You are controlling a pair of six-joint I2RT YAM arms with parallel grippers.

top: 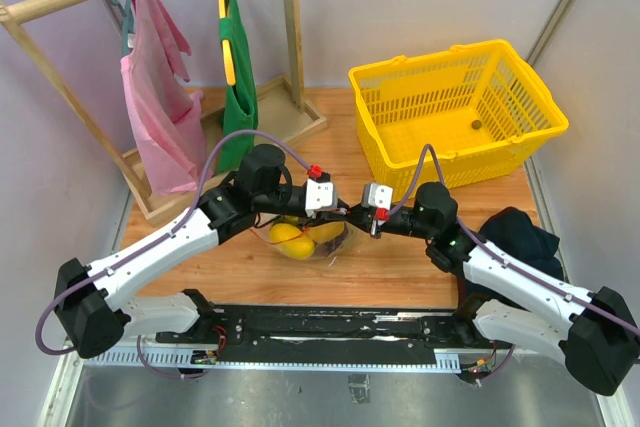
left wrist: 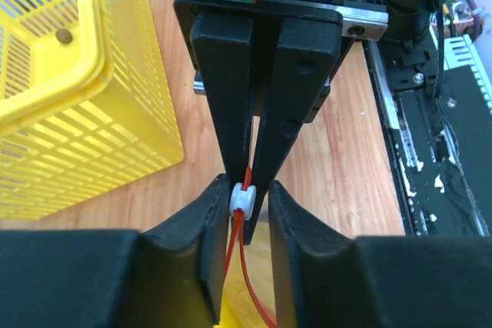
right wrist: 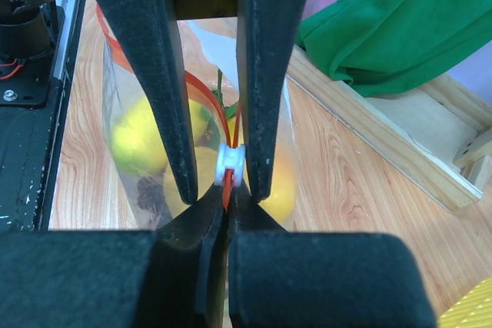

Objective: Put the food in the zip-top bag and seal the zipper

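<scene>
The clear zip bag (right wrist: pixel 127 190) stands on the table with yellow fruit (right wrist: pixel 139 137) and other food inside. Orange zipper strips (right wrist: pixel 203 91) run along its mouth, and a white slider (right wrist: pixel 230 161) sits on them near one end. My left gripper is part open, its fingers on either side of the slider, with a gap visible in the right wrist view. Facing it, my right gripper is shut, with the orange zipper end pinched at its fingertips just beyond the slider. From above, the arms hide most of the bag's mouth.
A yellow basket (top: pixel 460 172) with a small brown item inside stands at the back right. Behind the left arm is a wooden rack (top: pixel 300 127) with pink and green garments. Dark cloth (top: pixel 510 247) lies at right. Bare table shows in front of the bag.
</scene>
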